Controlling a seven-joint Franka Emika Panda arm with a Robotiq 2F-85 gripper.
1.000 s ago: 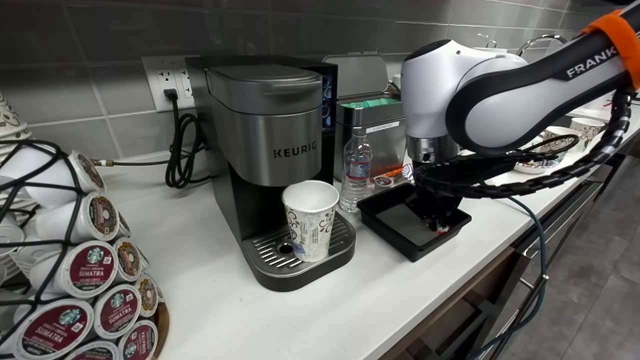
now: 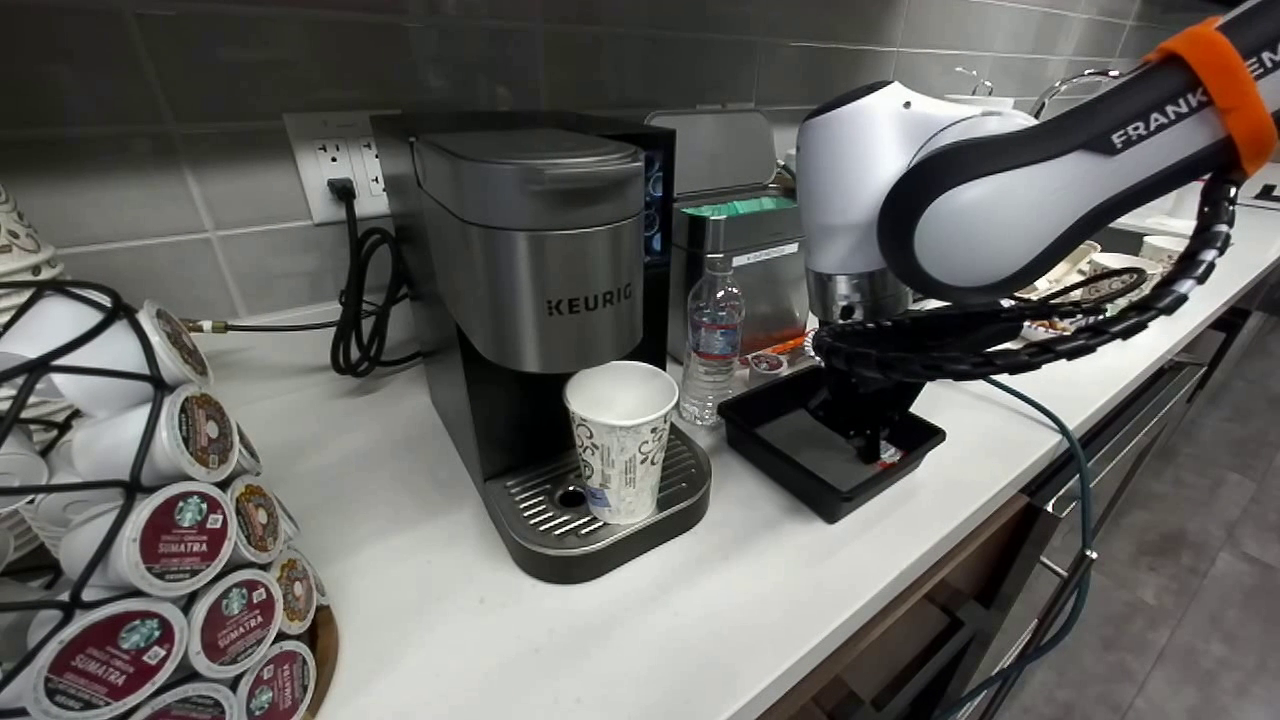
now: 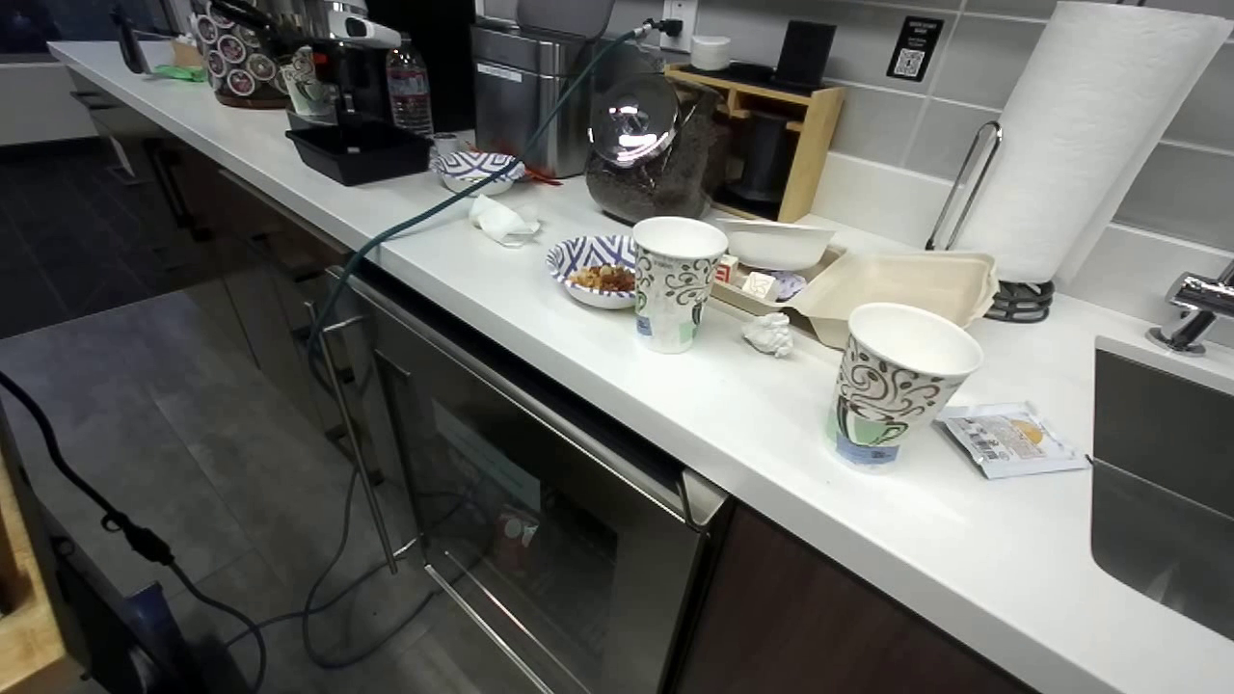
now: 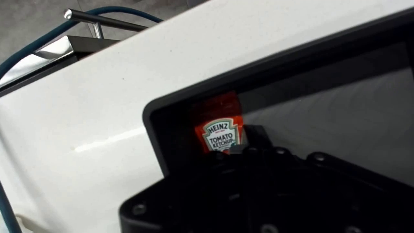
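A red Heinz ketchup packet (image 4: 221, 134) lies in a corner of the black tray (image 4: 155, 143), label up in the wrist view. My gripper (image 2: 869, 451) points down inside the tray. Its dark fingers (image 4: 258, 136) are shut at the packet's lower right edge. Whether any of the packet's edge sits between them cannot be made out, as the gripper body covers that part. In exterior view 1 only a small bit of the packet (image 2: 889, 452) shows beside the fingertips. Most of the tray floor is bare.
Left of the tray stand a water bottle (image 2: 714, 342) and a Keurig machine (image 2: 540, 264) with a paper cup (image 2: 621, 444) on its drip tray. A metal bin (image 2: 750, 276) is behind. The counter's front edge runs close by; the white counter (image 2: 720, 600) before the tray is clear.
The arm has shifted slightly left in exterior view 1, its fingers still down in the tray. Less of the packet's red shows there.
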